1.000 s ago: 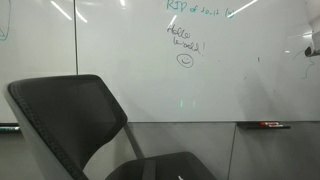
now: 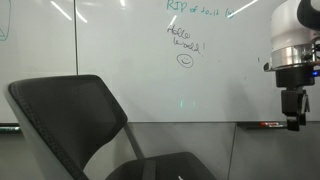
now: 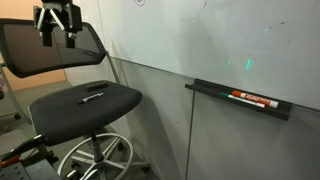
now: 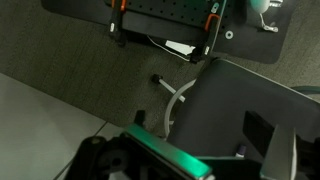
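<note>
My gripper (image 3: pixel 58 40) hangs in front of the chair's backrest in exterior view 2, fingers apart and nothing visible between them. In exterior view 1 it points down at the right edge, before the whiteboard (image 2: pixel 160 80). The wrist view has its dark fingers spread at the bottom, above the floor and the seat. A thin dark pen or marker (image 3: pixel 93 97) lies on the black chair seat (image 3: pixel 110 112). On the whiteboard's tray (image 3: pixel 215 93) rests a red marker (image 3: pixel 255 99), with a green and white item beside it.
The black chair backrest (image 2: pixel 70 120) rises on the left in exterior view 1. Handwriting and a smiley (image 2: pixel 185 60) mark the board. In the wrist view, a dark platform (image 4: pixel 270 45) with cables lies along the top.
A second ago the arm was mostly out of view. Its edge appeared at the upper right, and now the arm and gripper have come in from the right. The chair looks unmoved.
</note>
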